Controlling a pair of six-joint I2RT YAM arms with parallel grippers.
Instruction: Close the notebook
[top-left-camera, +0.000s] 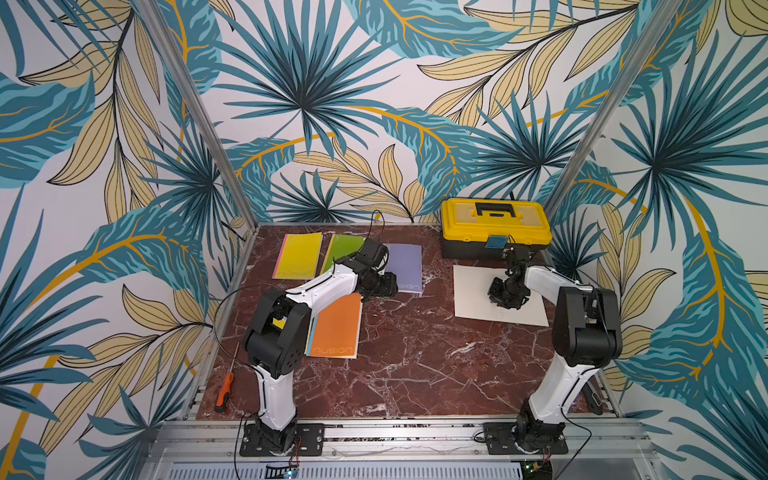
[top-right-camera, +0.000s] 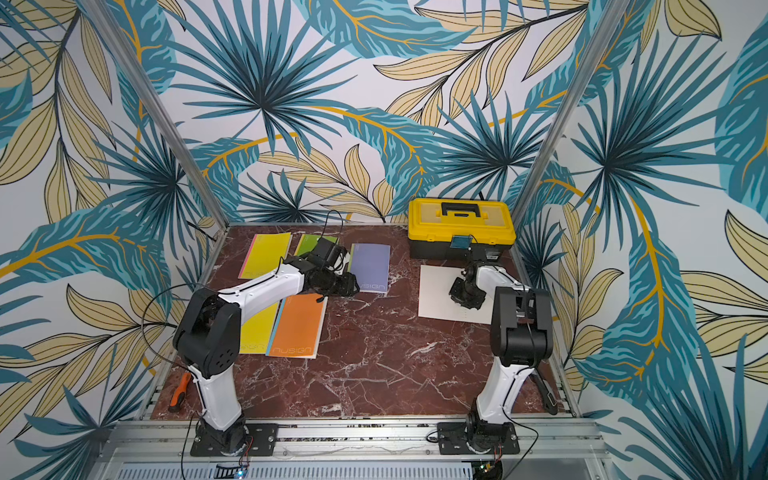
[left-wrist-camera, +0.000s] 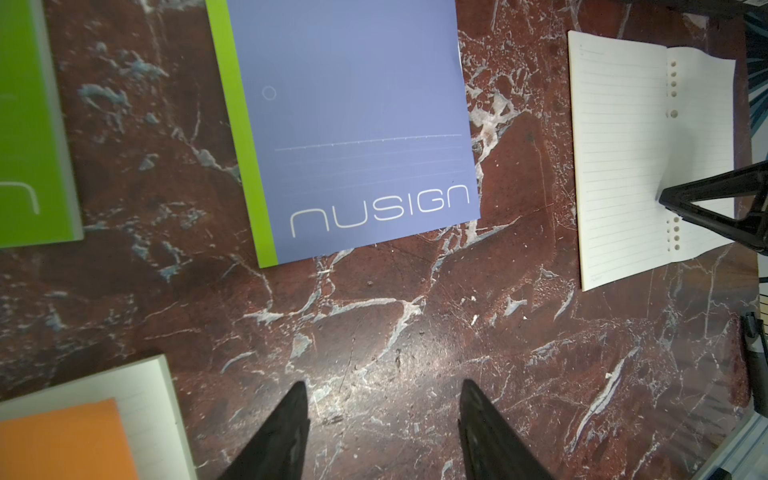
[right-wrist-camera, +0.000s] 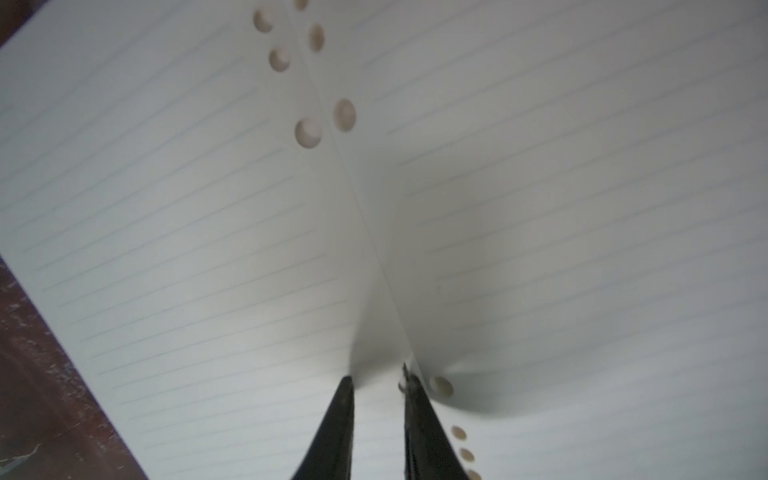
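An open white notebook (top-left-camera: 477, 300) with ruled pages and holes along its fold lies at the right of the table. My right gripper is down at its fold, fingertips slightly apart and touching or just above the paper, no page clearly between them. My left gripper stands open above bare table, below the blue notebook (left-wrist-camera: 360, 96) in its wrist view, nothing between its fingers.
Yellow (top-left-camera: 294, 254), green (left-wrist-camera: 24, 136) and orange (top-left-camera: 336, 328) notebooks lie at the left. A yellow toolbox (top-left-camera: 496, 224) stands behind the open notebook. An orange-handled tool (top-left-camera: 224, 392) lies front left. The front middle is clear.
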